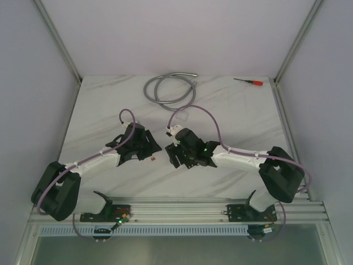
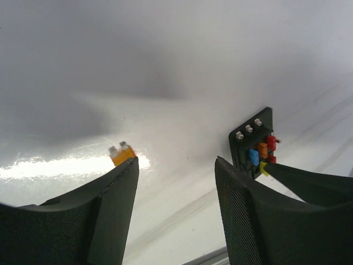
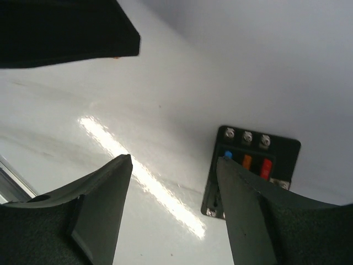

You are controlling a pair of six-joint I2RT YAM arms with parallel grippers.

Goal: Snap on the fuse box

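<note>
The small orange fuse piece (image 2: 122, 156) lies on the white surface just ahead of my left gripper, which is open with nothing between its fingers. The black fuse box (image 2: 242, 141) with blue, orange, red and yellow parts sits to its right, partly behind a dark finger of the other gripper. In the right wrist view, the fuse box (image 3: 284, 150) lies behind and right of my right gripper, whose fingers stand apart with nothing seen between them. From above, both grippers (image 1: 151, 149) hover near the middle of the table.
A coiled grey hose (image 1: 169, 101) lies at the back. A red-handled screwdriver (image 1: 253, 82) rests at the back right. The table is otherwise mostly clear.
</note>
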